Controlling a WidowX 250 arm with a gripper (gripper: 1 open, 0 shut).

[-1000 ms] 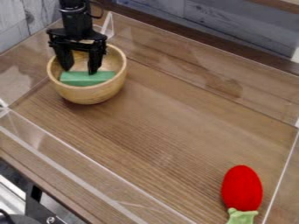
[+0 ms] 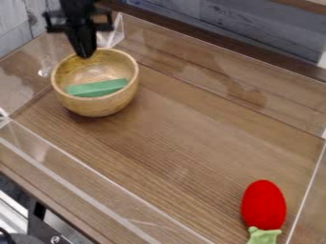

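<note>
A wooden bowl (image 2: 122, 95) at the upper left holds a flat green block (image 2: 94, 89). My gripper (image 2: 91, 42) is raised above and behind the bowl's far rim, dark and motion-blurred. Its fingers are too blurred to show how they stand, and I see nothing held in them.
A red, strawberry-like toy (image 2: 264, 205) with a green end lies at the bottom right. The middle of the wooden table (image 2: 192, 152) is clear. The table's edges show at the right and lower left.
My gripper has lifted up and back out of the bowl. The green block stays in the bowl and now shows more fully.
</note>
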